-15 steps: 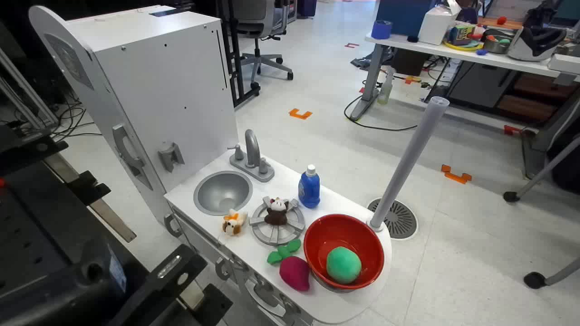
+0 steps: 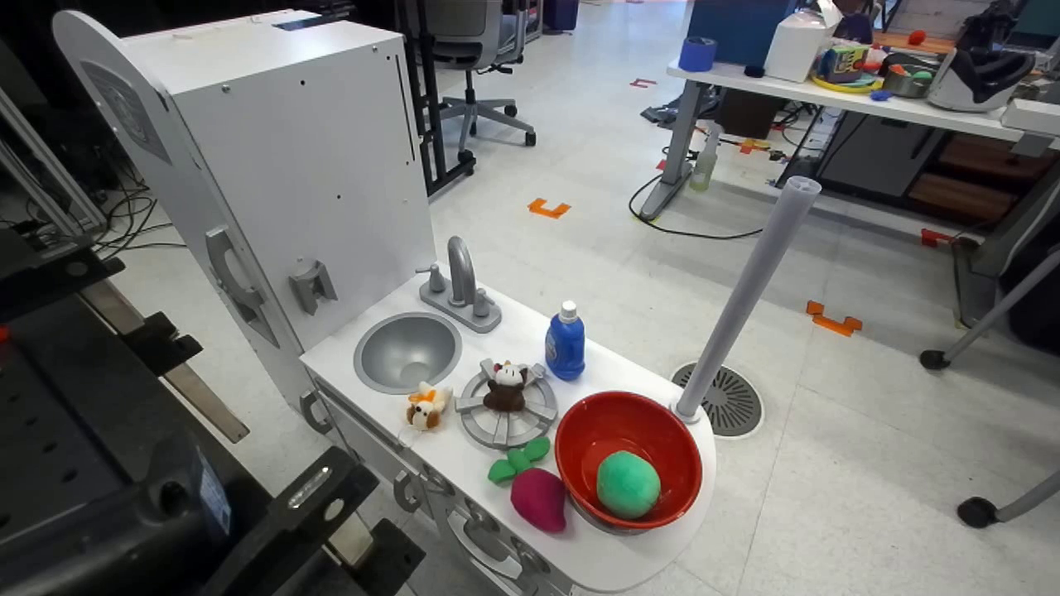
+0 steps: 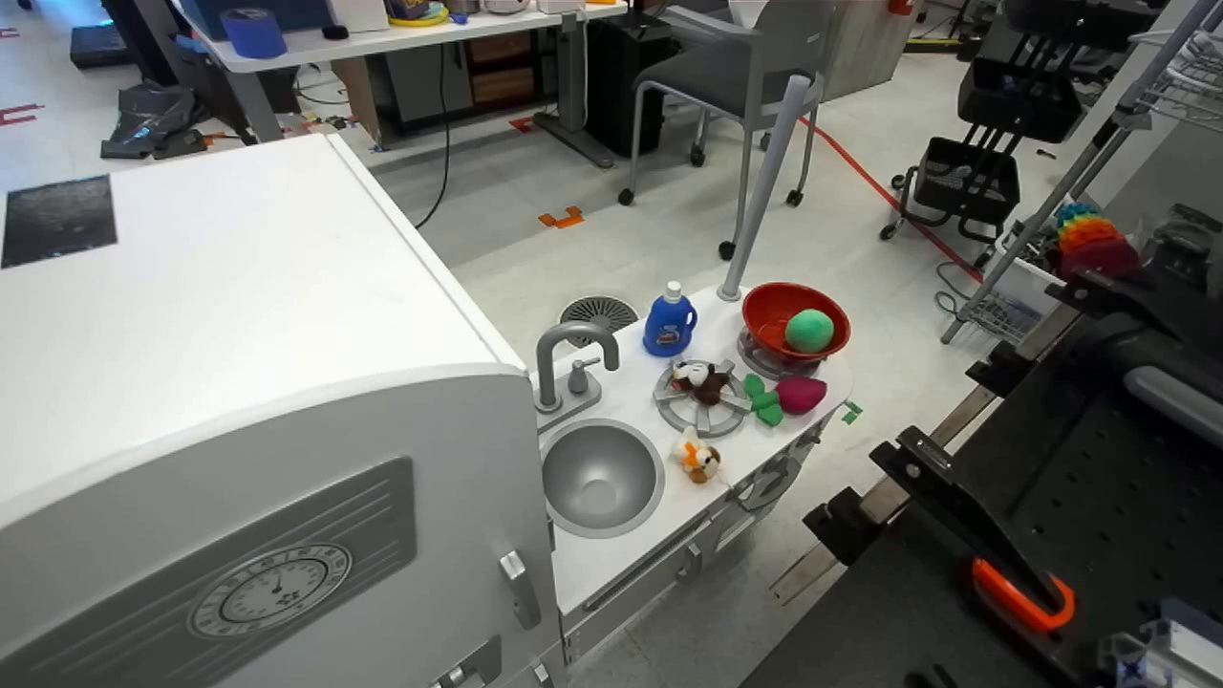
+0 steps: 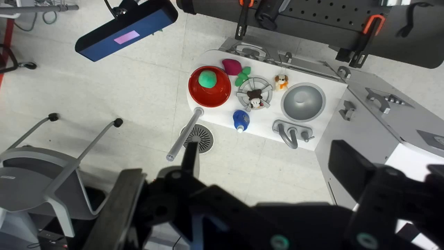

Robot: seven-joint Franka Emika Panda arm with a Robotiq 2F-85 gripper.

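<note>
In the wrist view my gripper stands wide open above the toy kitchen, with nothing between its fingers. The red bowl (image 2: 586, 429) holds a round green plush (image 2: 628, 483). Beside the bowl lies a magenta plush with green leaves (image 2: 539, 500). A brown and white plush (image 2: 506, 388) rests on the grey burner (image 2: 479, 432). Between burner and sink is a small plush dog (image 2: 427, 408) with an orange scarf. The blue bottle (image 2: 566, 346) is upright behind the burner. Neither exterior view shows the gripper.
The grey sink (image 3: 601, 487) is empty, with a curved faucet (image 3: 552, 367) behind it. A tall white cabinet (image 2: 298, 149) borders the counter. At the bowl end a grey post (image 2: 743, 298) rises. A black table (image 3: 1101, 459) runs along the front.
</note>
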